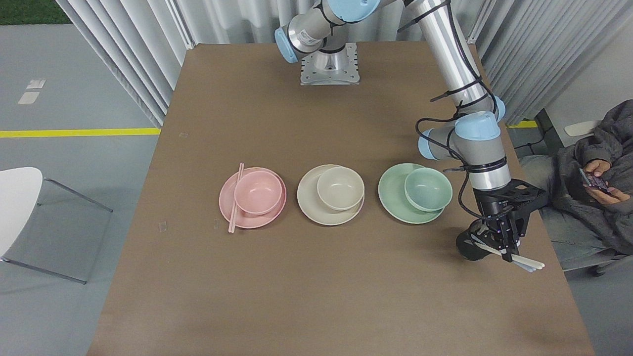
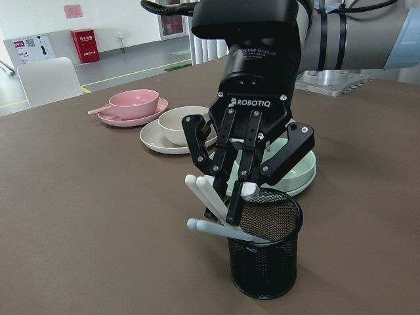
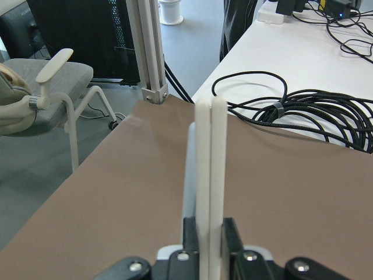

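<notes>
A black mesh pen holder [image 2: 264, 269] stands on the right part of the table with pale blue chopsticks [image 2: 207, 228] sticking out over its rim. Directly over it my gripper [image 2: 225, 213] is low, with white chopsticks [image 3: 217, 163] between its fingers, so it appears shut on them. Pink chopsticks [image 1: 233, 214] lie on a pink plate [image 1: 225, 194] beside a pink bowl [image 1: 258, 193]. A cream plate [image 1: 309, 207] with a cream bowl [image 1: 340, 188] is in the middle; a green plate [image 1: 390, 199] with a green bowl [image 1: 428, 189] is right of it.
The front and left of the brown table [image 1: 314, 285] are clear. A seated person [image 1: 593, 213] is close to the table's right edge. A white chair [image 1: 15, 201] stands off to the left. In the wrist view, coiled cables [image 3: 315, 114] lie on a white table.
</notes>
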